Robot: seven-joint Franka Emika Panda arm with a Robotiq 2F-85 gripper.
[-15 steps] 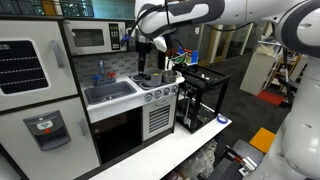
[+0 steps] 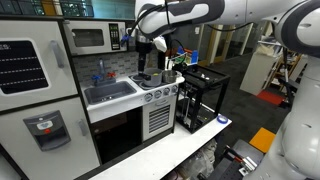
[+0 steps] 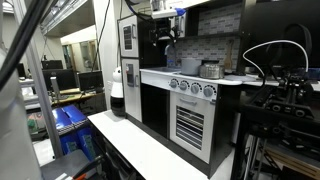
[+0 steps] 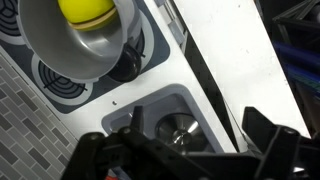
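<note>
My gripper stands open, its dark fingers wide apart with nothing between them. It hangs above the counter of a toy kitchen, and the sink basin shows below it in the wrist view. A round metal piece lies in that basin. A grey pot with a dark handle rests on the stove top, holding a yellow and green object. From the first exterior view, the gripper appears high over the counter, close to the pot in the picture.
Black burner rings surround the pot. Behind the counter rises a tiled wall, with a faucet by the sink. A microwave hangs above. The white surface in front of the kitchen is largely clear.
</note>
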